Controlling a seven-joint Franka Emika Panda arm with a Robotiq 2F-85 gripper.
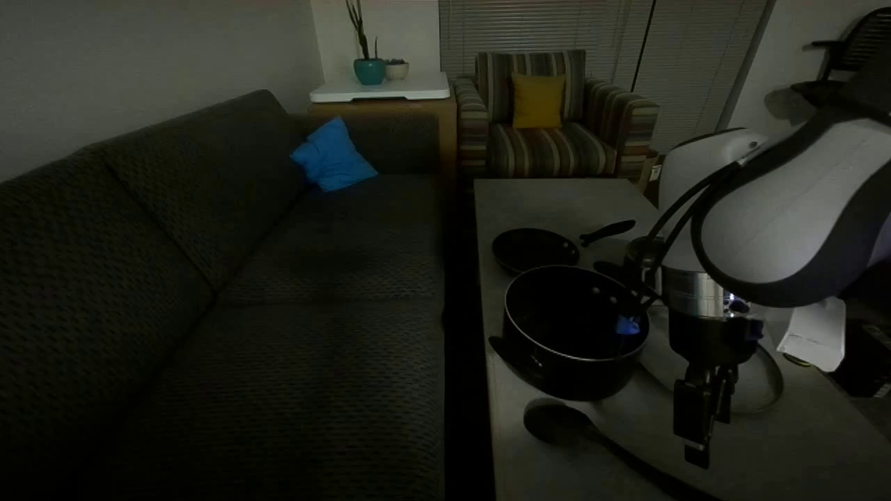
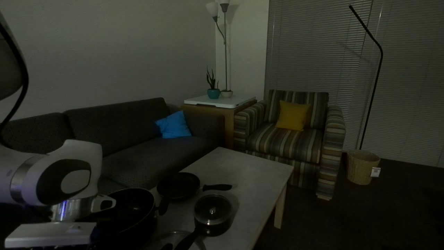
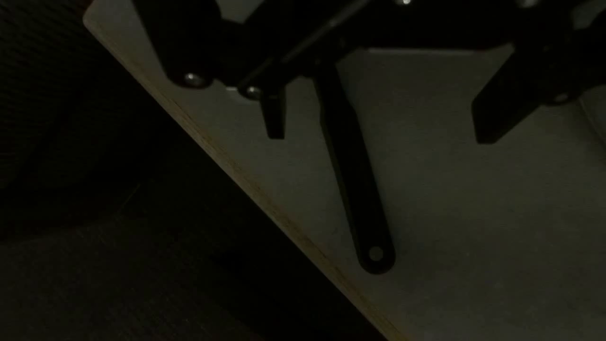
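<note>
A black ladle-like spoon [image 1: 560, 423] lies on the table's near end in exterior view 1, bowl toward the sofa side. Its dark handle [image 3: 355, 176] shows in the wrist view, with a hole near the end; the bowl is hidden there by the gripper body. My gripper is open above the table, its two fingers far apart on either side of the handle's line, nothing held. In exterior view 1 the gripper [image 1: 699, 438] points down, right of the spoon and the big black pot [image 1: 576, 371].
Beyond the pot lie a black frying pan [image 2: 179, 186] and a lidded saucepan [image 2: 213, 212]. A glass lid [image 1: 773, 380] rests behind the gripper. The table edge [image 3: 227, 170] runs close beside the spoon handle. The room is very dark.
</note>
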